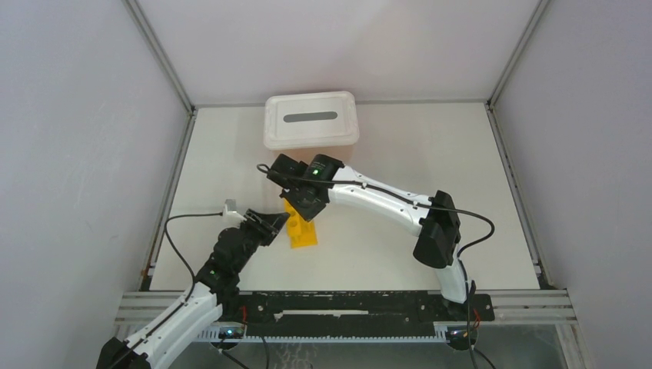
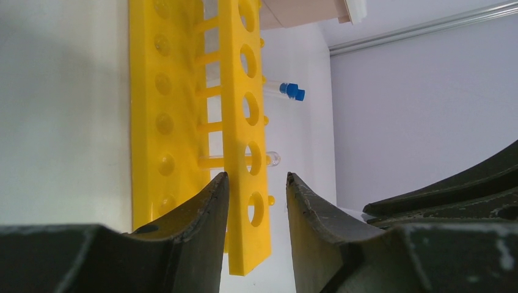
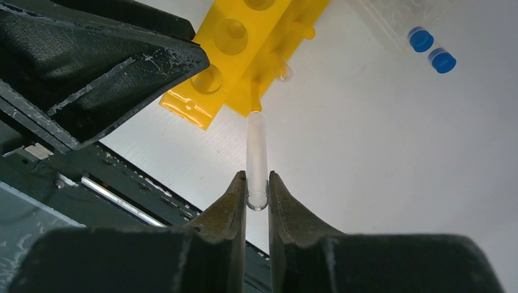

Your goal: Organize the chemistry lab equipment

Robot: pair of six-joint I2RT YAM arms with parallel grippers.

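A yellow test-tube rack (image 1: 304,234) stands on the table near its middle, partly hidden under my right arm. In the left wrist view the rack's holed plate (image 2: 244,122) runs between the tips of my left gripper; the left finger is close against it, and a gap shows on the other side. My right gripper is shut on a clear test tube (image 3: 256,152) by its rounded end. The tube's far end is at a yellow peg (image 3: 255,101) of the rack; whether it is on the peg I cannot tell. Another clear tube end (image 3: 284,73) shows at a neighbouring peg.
A white lidded box (image 1: 311,123) stands at the back. Blue-capped clear tubes (image 3: 441,60) lie beyond the rack, by a clear container (image 3: 400,18). My left gripper's black body (image 3: 104,67) is close to the right one over the rack. Table on the right is clear.
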